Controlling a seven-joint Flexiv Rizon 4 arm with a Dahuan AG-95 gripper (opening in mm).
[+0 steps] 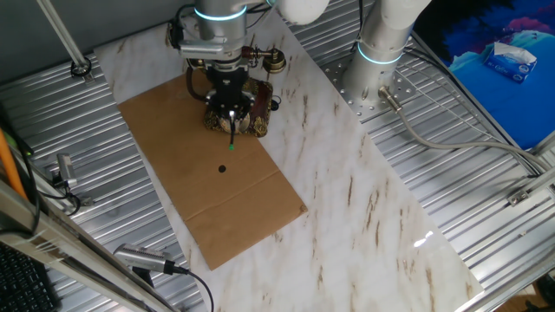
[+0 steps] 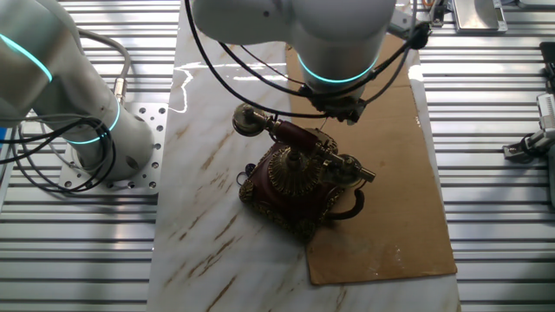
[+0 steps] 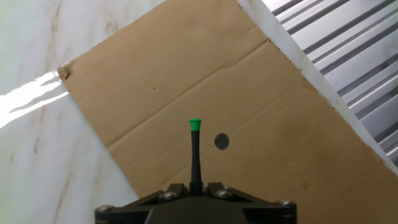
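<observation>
My gripper is shut. From its middle sticks out one slim black piece with a green tip; whether this is the closed fingers or a held rod is unclear. Nothing else shows between the fingers. A small black disc [image 3: 221, 141] lies flat on the brown cardboard [image 3: 168, 68], a little right of the green tip in the wrist view. An old-style dark red and brass telephone [image 2: 299, 178] stands partly on the cardboard, its handset [image 2: 295, 137] on top. In exterior view 1 my gripper covers part of the telephone; its fingertips are hidden in exterior view 2.
The marble-patterned board [image 1: 329, 208] is clear to the right of the cardboard. A silver camera [image 1: 143, 258] with a cable sits by the board's lower left edge. The robot base [image 1: 368, 82] stands beyond the right edge; a tissue box [image 1: 510, 61] lies farther off.
</observation>
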